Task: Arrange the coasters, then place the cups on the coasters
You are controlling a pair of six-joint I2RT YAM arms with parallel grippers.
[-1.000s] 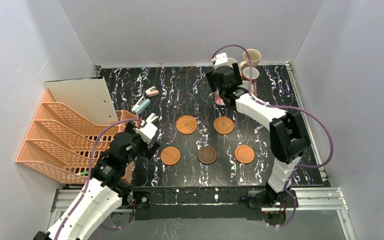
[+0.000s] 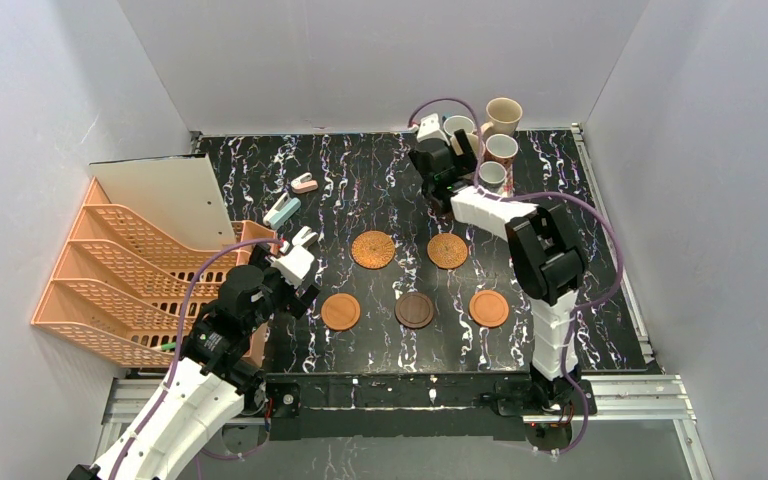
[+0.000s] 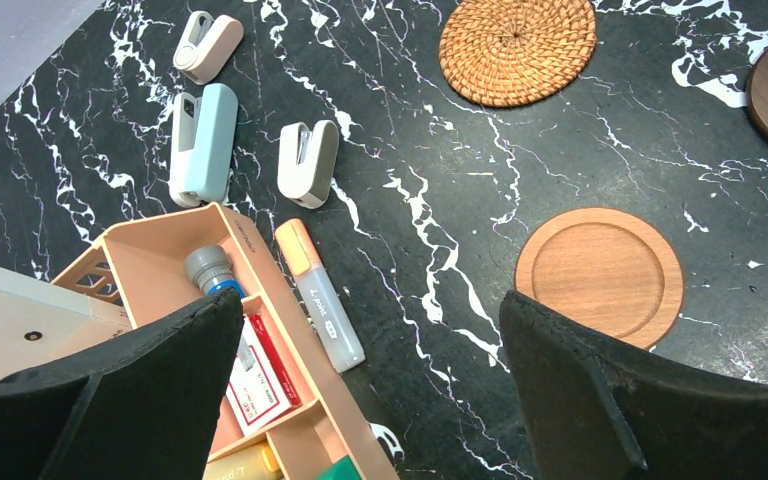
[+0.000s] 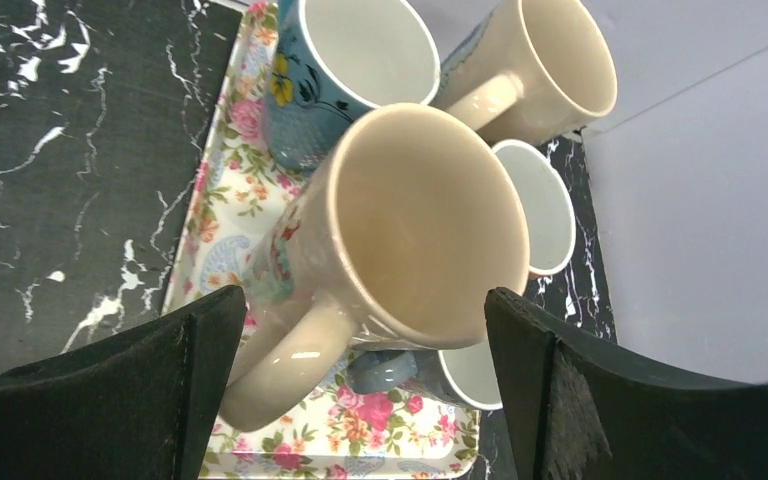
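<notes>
A cream cup [image 4: 430, 220] with a thick handle [image 4: 295, 365] stands on a floral tray [image 4: 215, 225] in the right wrist view. My right gripper is open, its fingers spread to either side of that cup, and I see no grip on it. From above, the right gripper [image 2: 442, 150] partly hides the cups at the back. Round coasters, among them woven ones [image 2: 373, 250] [image 2: 447, 251] and a dark wooden one [image 2: 414, 310], lie mid-table. My left gripper is open and empty over the organizer's edge.
Close around the cream cup stand a blue flowered cup [image 4: 305, 110], another cream cup [image 4: 540, 70] and smaller cups. An orange organizer [image 2: 110, 280] fills the left side, with staplers [image 2: 282, 212] and a marker [image 3: 320, 295] near it. Bare table surrounds the coasters.
The right gripper has shifted slightly left, over the cups. The left arm has stayed still.
</notes>
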